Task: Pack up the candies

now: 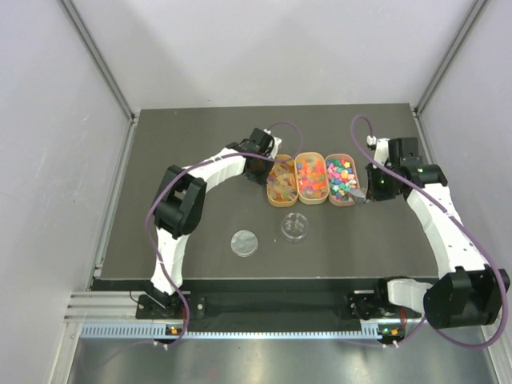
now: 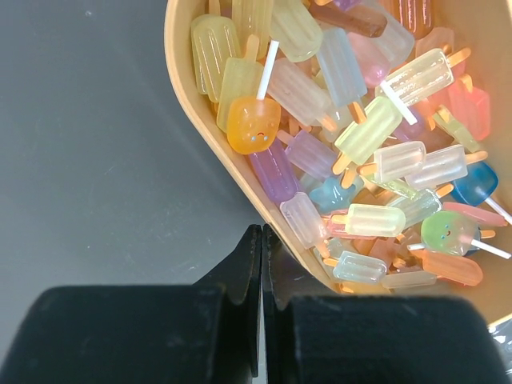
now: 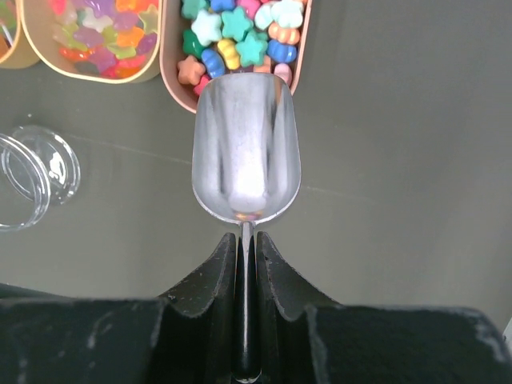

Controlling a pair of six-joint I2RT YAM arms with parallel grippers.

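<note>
Three candy boxes stand side by side: an orange-tan one (image 1: 282,205) of popsicle-shaped candies (image 2: 373,219), a yellow-rimmed one (image 1: 312,202) of translucent gummies (image 1: 311,174), and a pink one (image 1: 341,203) of opaque stars and beads (image 3: 236,25). My left gripper is shut, its tip against the outside of the popsicle box's left wall. On the right, my gripper is shut on the handle of a metal scoop (image 3: 246,152). The scoop is empty, its front end overlapping the pink box's near edge in the right wrist view.
A clear glass jar (image 1: 294,227) stands in front of the boxes, with its round lid (image 1: 244,243) on the table to its left. The dark table (image 1: 360,248) is bare at the front right and behind the boxes.
</note>
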